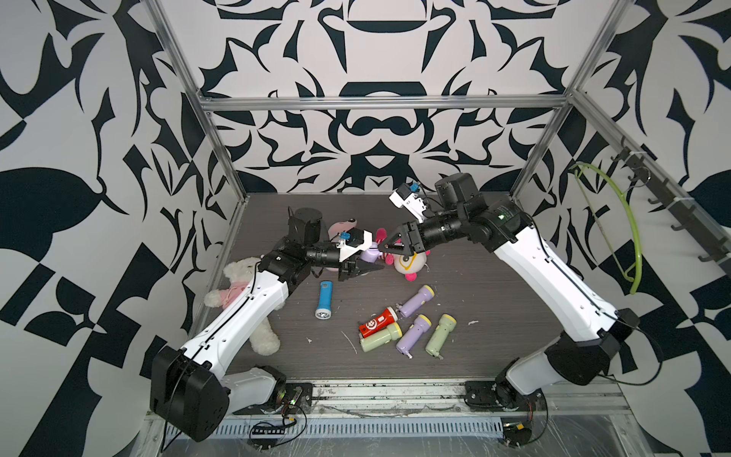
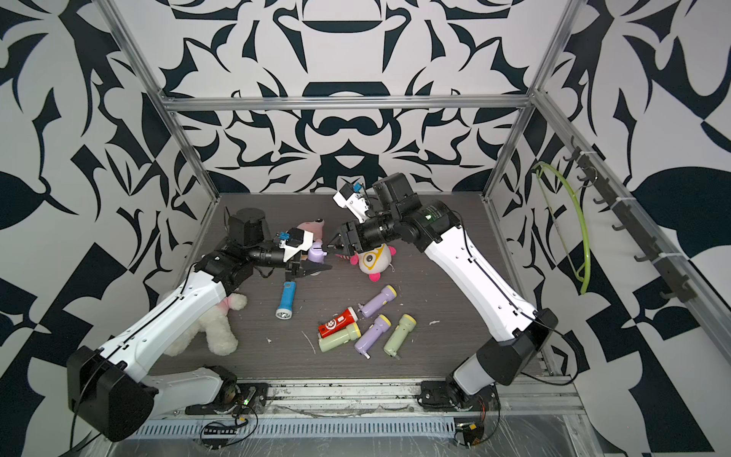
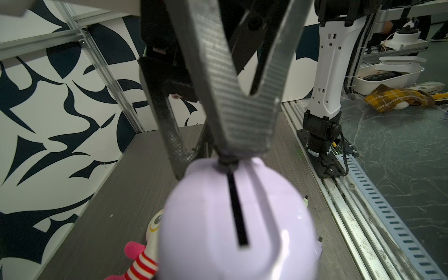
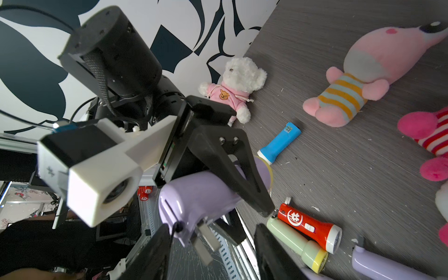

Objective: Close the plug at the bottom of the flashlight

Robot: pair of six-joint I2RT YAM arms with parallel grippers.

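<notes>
My left gripper (image 1: 359, 266) grips a purple flashlight (image 4: 200, 196) in the middle, above the table. In the left wrist view the flashlight's rounded end (image 3: 238, 233) fills the lower middle, with a dark slot along it. The right wrist view shows metal plug prongs (image 4: 210, 240) sticking out at that end. My right gripper stands open just off that end, fingers either side of it in that view. In both top views its tips are beside the flashlight, partly hiding it.
Several flashlights lie on the table, among them a blue one (image 1: 323, 299) and a red one (image 4: 303, 221). A white bear (image 1: 262, 335) is at the left, pink plush toys (image 4: 364, 70) at the back. The table's right part is clear (image 1: 510, 297).
</notes>
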